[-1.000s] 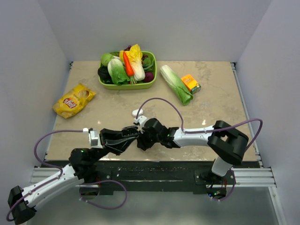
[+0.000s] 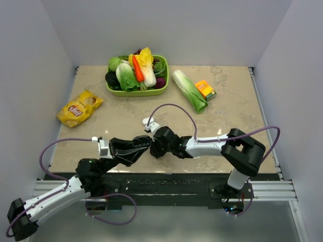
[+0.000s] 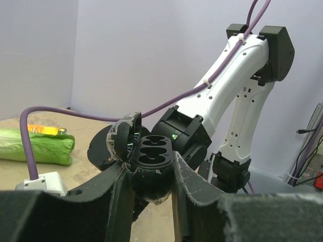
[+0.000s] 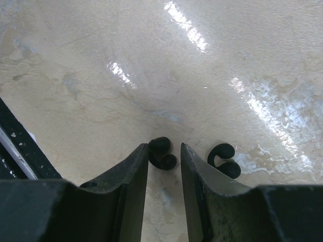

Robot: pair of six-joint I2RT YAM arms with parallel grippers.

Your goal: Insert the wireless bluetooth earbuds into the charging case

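Note:
In the left wrist view, the black charging case (image 3: 151, 155) is held with its lid raised, its dark slots facing up. My left gripper is shut on it; from above, the case (image 2: 141, 141) is beside the right arm's wrist. In the right wrist view, two black earbuds lie on the table. One earbud (image 4: 162, 154) lies between the fingertips of my right gripper, close to the left one; whether it touches cannot be told. That gripper stands part open. The other earbud (image 4: 224, 160) lies just outside the right finger.
At the back are a green basket (image 2: 116, 94) of vegetables, a cabbage (image 2: 190, 91) and an orange-yellow box (image 2: 205, 90). A yellow chip bag (image 2: 79, 108) lies at left. A small white object (image 2: 147, 121) lies behind the grippers. Clear table extends to the right.
The right arm has shifted very slightly over the last second, its hand staying low near the case. The left arm has moved slightly rightward with the case in its grip.

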